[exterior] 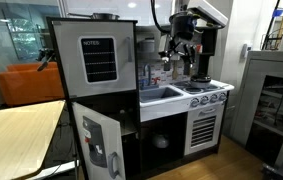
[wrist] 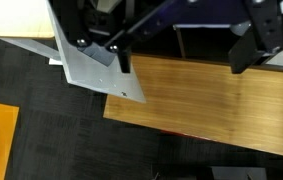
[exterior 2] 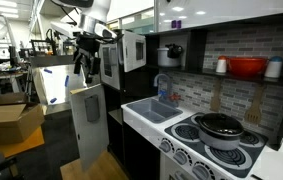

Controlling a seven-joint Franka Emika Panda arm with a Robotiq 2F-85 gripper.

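My gripper is open in the wrist view, its two dark fingers wide apart with nothing between them. Below it are a wooden floor strip and dark flooring. From the first exterior side, the gripper (exterior: 178, 66) hangs in front of the toy kitchen's sink and back wall. The kitchen's lower left cabinet door (exterior: 99, 140) stands swung open. That grey door (exterior 2: 90, 125) also shows in the second exterior view, below the arm. Close to the left finger in the wrist view is a grey panel (wrist: 93, 75); whether they touch, I cannot tell.
A dark lidded pot (exterior 2: 220, 130) stands on the stove, beside the sink (exterior 2: 154, 109). The upper cabinet door with a notes board (exterior: 99, 58) is shut. A wooden table (exterior: 19, 137) lies to the left. Open floor lies in front of the kitchen.
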